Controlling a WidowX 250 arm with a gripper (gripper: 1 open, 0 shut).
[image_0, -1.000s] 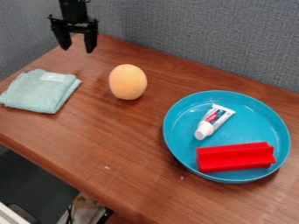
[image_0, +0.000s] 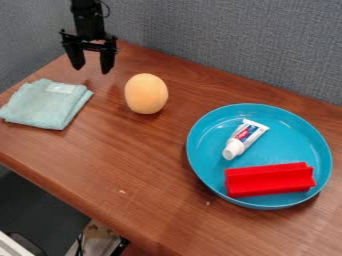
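My black gripper (image_0: 91, 60) hangs at the upper left over the back of the wooden table, open and empty. A folded pale teal cloth (image_0: 47, 105) lies at the left edge, in front of the gripper. An orange egg-shaped object (image_0: 146, 93) stands to the gripper's right. A blue plate (image_0: 211, 178) on the right holds a white toothpaste tube (image_0: 245, 138) and a red object (image_0: 269, 180).
The table (image_0: 140, 170) has free room in the middle and front. A grey padded wall (image_0: 241, 40) borders the back. Dark floor shows beyond the lower-left edge.
My gripper has moved down a little. The objects on the table have not moved.
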